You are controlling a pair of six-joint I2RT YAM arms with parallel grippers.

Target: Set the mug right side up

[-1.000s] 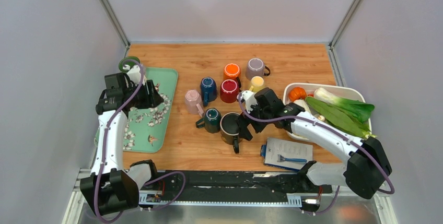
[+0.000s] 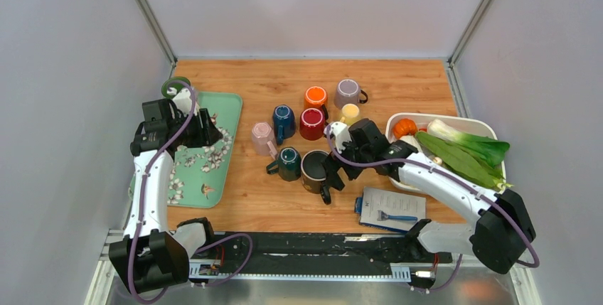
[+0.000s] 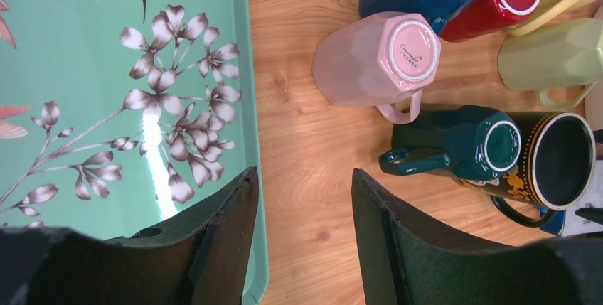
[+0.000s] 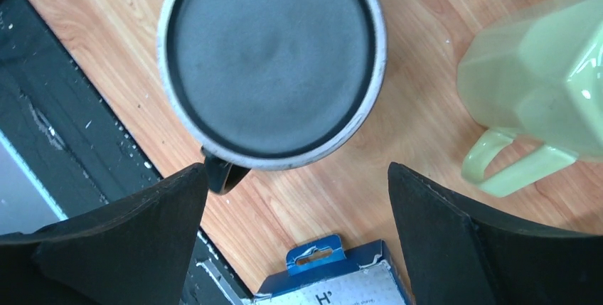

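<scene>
A dark mug with a brown patterned band (image 2: 311, 180) stands upside down in the front middle of the table, its dark round base (image 4: 274, 56) facing up. Its black handle (image 2: 326, 195) points toward the front. My right gripper (image 2: 333, 173) is open beside that mug; in the right wrist view, one fingertip (image 4: 195, 177) is close to the handle, and whether they touch is unclear. More mugs stand base up: dark green (image 3: 455, 138), pink (image 3: 370, 60), navy (image 2: 283, 120) and red (image 2: 312, 124). Over the green tray, my left gripper is open and empty.
The green flowered tray (image 2: 231, 116) lies at left. A white bin (image 2: 455, 118) of vegetables stands at right, and a notepad (image 2: 377, 205) with a blue brush is at front right. Orange (image 2: 316, 97), lilac (image 2: 347, 93) and pale yellow-green mugs (image 4: 533, 77) stand nearby.
My right gripper shifted right. That mug has turned slightly, its handle swinging a little to the right. My left arm has stayed still.
</scene>
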